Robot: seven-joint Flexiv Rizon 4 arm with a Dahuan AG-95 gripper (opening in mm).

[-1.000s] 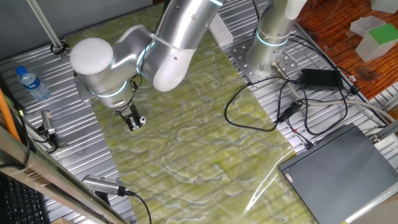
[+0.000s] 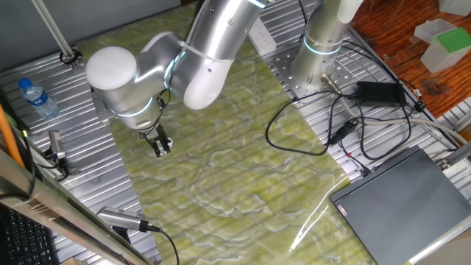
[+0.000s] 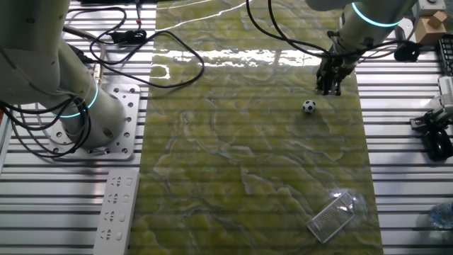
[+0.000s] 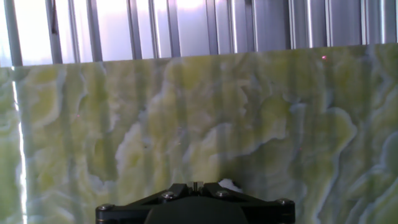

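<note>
A small black-and-white ball (image 3: 309, 107) is on the green marbled mat (image 3: 233, 156), near its far right part in exterior view 2. My gripper (image 3: 328, 91) hangs close by, pointing down, slightly to the right of the ball in that view. In exterior view 1 the ball (image 2: 169, 142) shows right beside the gripper (image 2: 161, 153). The wrist view has the gripper with its fingertips together and nothing visible between them. Just right of the tips, a sliver of the ball (image 4: 230, 185) peeks out, mostly hidden behind the gripper.
A flat grater-like item (image 3: 331, 218) lies on the mat's near right corner in exterior view 2. Black cables (image 2: 298, 151) loop onto the mat edge near a closed laptop (image 2: 408, 210). A water bottle (image 2: 38, 99) stands off the mat. The mat's middle is clear.
The arm's wrist and gripper have shifted slightly to the right in exterior view 1 and turned a little. The ball appears to stay in place.
</note>
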